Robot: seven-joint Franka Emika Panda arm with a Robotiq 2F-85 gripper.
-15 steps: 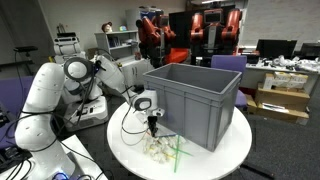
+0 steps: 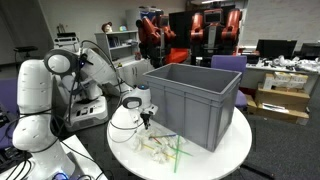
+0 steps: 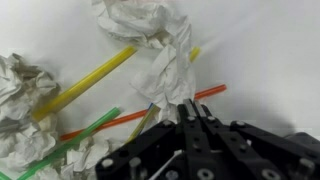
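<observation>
My gripper is shut at the lower edge of the wrist view, with the narrow, twisted end of a white crumpled paper (image 3: 172,75) between its fingertips. The paper widens away from the fingers and crosses over the straws. Underneath lie an orange straw (image 3: 211,91), a green straw (image 3: 85,136) and a yellow straw (image 3: 97,76). Other crumpled papers (image 3: 20,95) gather at the left. In the exterior view the gripper (image 2: 147,125) is above the white round table (image 2: 215,160), just behind the pile of papers (image 2: 155,148); the held paper is too small to make out there.
A large grey bin (image 2: 190,105) stands on the table right behind and beside the arm, its tall wall close to the gripper. A green straw (image 2: 178,155) lies at the pile's right side. The table's right and front parts are clear.
The gripper has risen from the pile over the last second and shifted slightly left, away from the straws. The bin and most of the pile look unmoved.
</observation>
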